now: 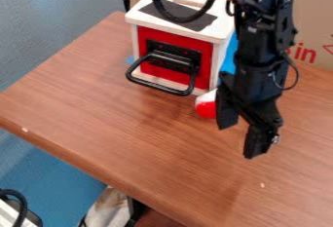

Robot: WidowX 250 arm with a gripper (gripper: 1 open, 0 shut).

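Observation:
My black gripper (242, 132) hangs low over the wooden table, at the right of a small red and white box (159, 14) with a black handle (159, 85) on its front. A red and white object (205, 105) sits by the box's right front corner, just left of my gripper and partly hidden by it. I cannot tell whether the fingers are open or shut.
The table (117, 153) is clear in front of the box and to the right. Its left edge borders a blue floor. A cardboard piece (310, 26) stands behind, and cables and cloth lie off the table at lower left.

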